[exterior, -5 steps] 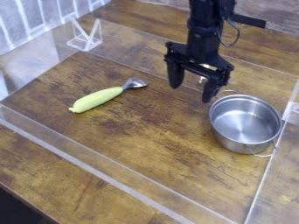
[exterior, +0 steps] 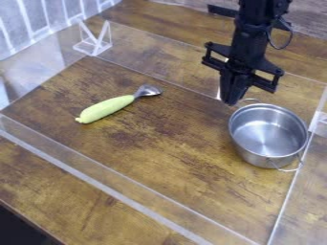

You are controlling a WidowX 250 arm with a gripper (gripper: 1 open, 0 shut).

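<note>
The black gripper [exterior: 236, 75] hangs above the back right of the table, just behind the steel pot [exterior: 266, 139]. The pot's thin wire handle is partly visible beside its fingertips. A metal spoon with a pale yellow-green handle [exterior: 105, 109] lies on the left.
The wooden table [exterior: 141, 172] has clear room at the centre and front. Transparent low walls border the work area at left, back and right. The pot takes up the right side.
The gripper has moved backward and right, away from the middle of the table. The pot and spoon have stayed in place.
</note>
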